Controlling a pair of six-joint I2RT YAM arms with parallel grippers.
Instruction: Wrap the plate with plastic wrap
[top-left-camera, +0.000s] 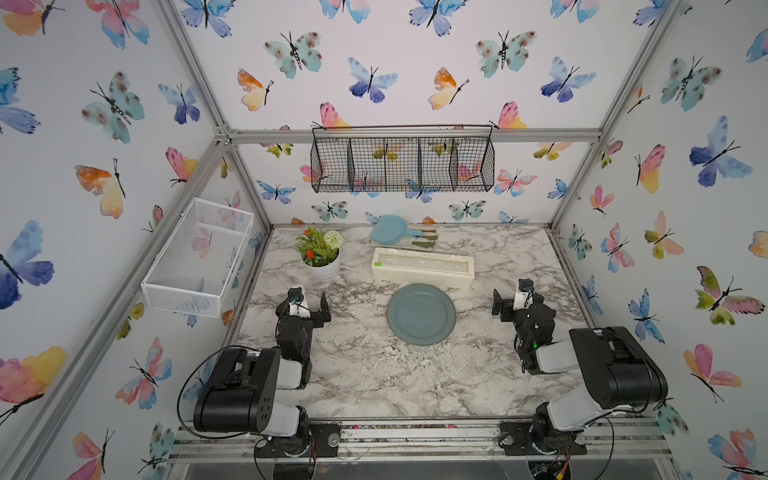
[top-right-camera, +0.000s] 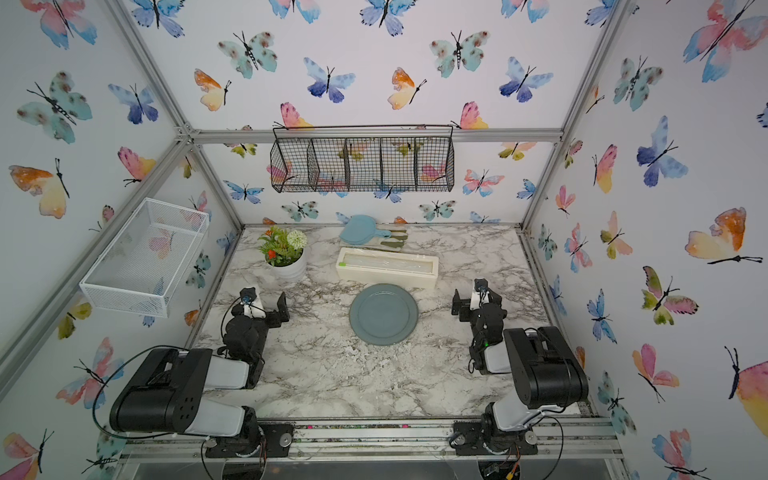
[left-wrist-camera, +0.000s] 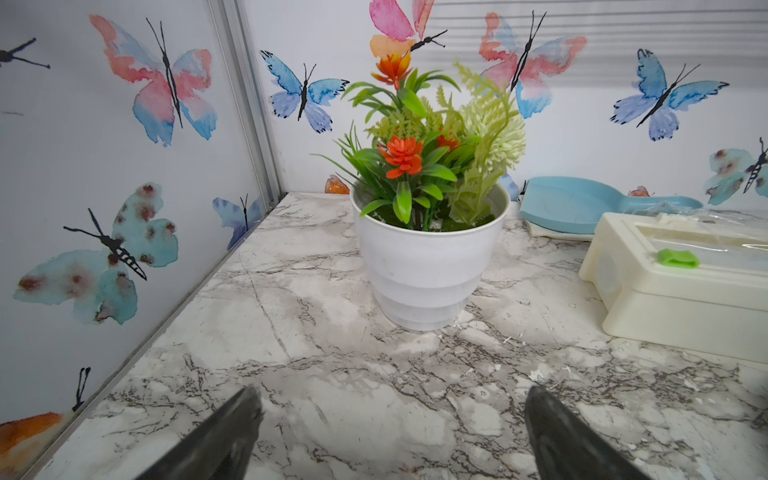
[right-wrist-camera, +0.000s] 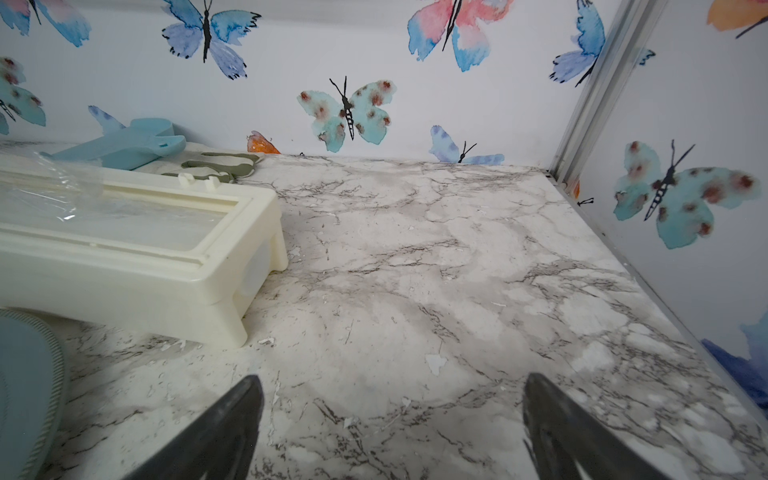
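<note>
A grey-blue plate (top-left-camera: 421, 314) lies at the middle of the marble table. Behind it stands a cream plastic wrap dispenser (top-left-camera: 423, 273) (right-wrist-camera: 160, 296), clear film on its top and a green tab (left-wrist-camera: 677, 257) near its left end. My left gripper (top-left-camera: 308, 304) is open and empty at left of the plate, facing the potted plant (left-wrist-camera: 424, 272). My right gripper (top-left-camera: 508, 302) stands open and empty to the plate's right, with bare table in front of it in the right wrist view.
A light-blue paddle-shaped item (top-left-camera: 389, 229) and a cream work glove with olive fingertips (right-wrist-camera: 224, 168) lie at the back. A white mesh basket (top-left-camera: 184, 296) hangs on the left wall, a black wire basket (top-left-camera: 402, 164) on the back wall. The back right and front middle of the table are clear.
</note>
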